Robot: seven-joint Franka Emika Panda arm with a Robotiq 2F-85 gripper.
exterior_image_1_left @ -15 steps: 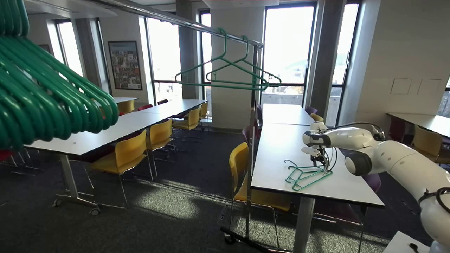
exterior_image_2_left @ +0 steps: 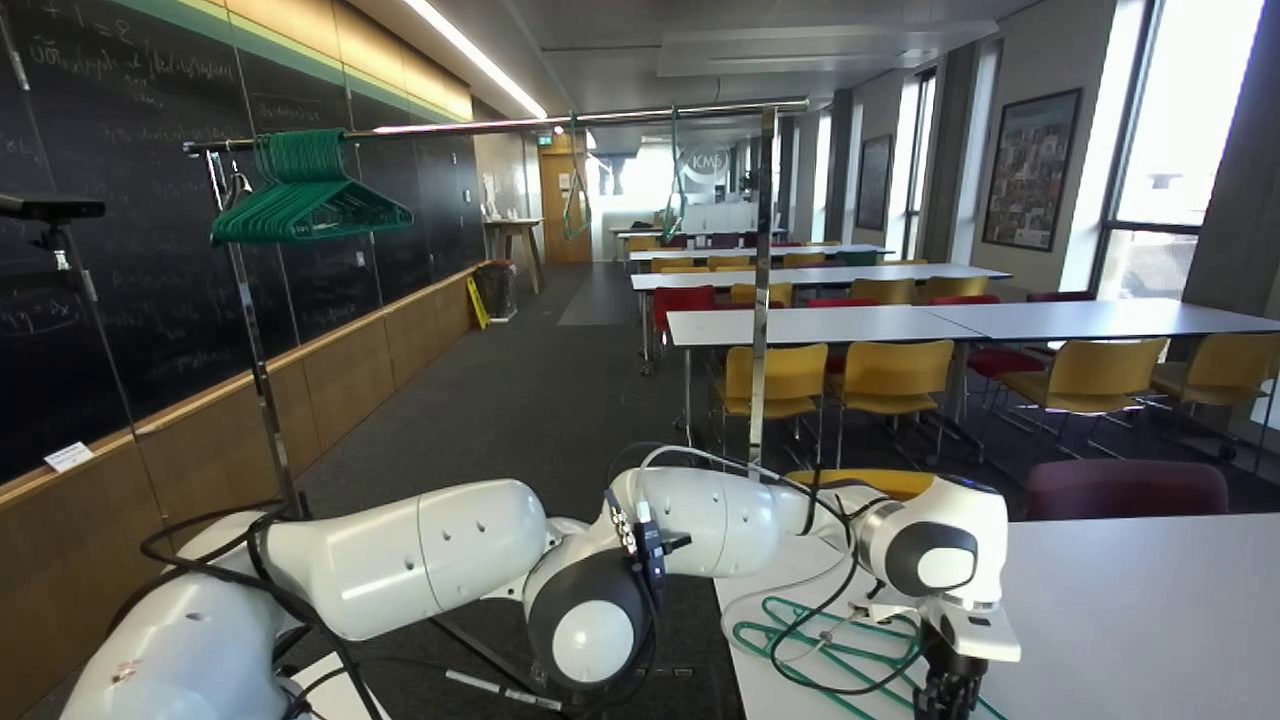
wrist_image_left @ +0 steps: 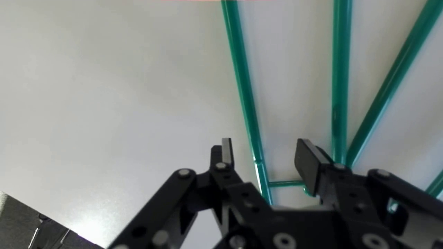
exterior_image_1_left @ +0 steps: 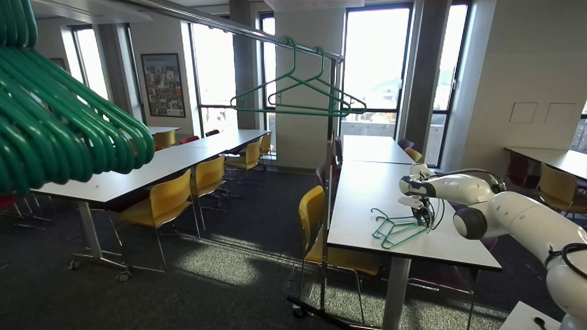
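Observation:
Green hangers (exterior_image_1_left: 404, 238) lie overlapping on the white table (exterior_image_1_left: 363, 189). My gripper (exterior_image_1_left: 422, 221) is low over their right end. In the wrist view the gripper is part open, and one green hanger bar (wrist_image_left: 247, 97) runs between its two fingers without either visibly pressing on it. The right finger (wrist_image_left: 309, 164) stands between that bar and a second green bar (wrist_image_left: 340, 83). In exterior view 2 the gripper (exterior_image_2_left: 948, 696) points down beside the hangers (exterior_image_2_left: 804, 636), its tips near the lower image edge.
A metal rack rail (exterior_image_1_left: 242, 30) carries two separate green hangers (exterior_image_1_left: 297, 110) and a dense bunch of green hangers (exterior_image_1_left: 66, 126). Its upright post (exterior_image_1_left: 330, 165) stands at the table's left edge. Bare tabletop lies behind the hangers.
My arm has moved down and slightly right, bringing the gripper to the hangers on the table. Those hangers appear unmoved.

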